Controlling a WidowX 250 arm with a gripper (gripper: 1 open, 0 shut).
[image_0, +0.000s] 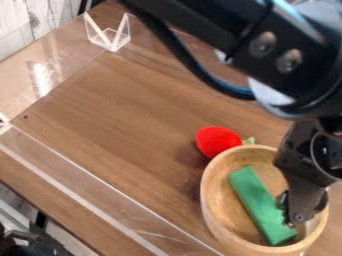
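A green block lies inside a round wooden bowl at the lower right of the camera view. The dark gripper reaches down from above into the bowl's right side, beside the green block, open, with its fingertips partly hidden. A red object with a green top, like a toy vegetable, lies on the table just behind the bowl on the left.
The wooden table is clear to the left. A clear plastic bracket stands at the back left, and transparent strips run along the table's near left edge.
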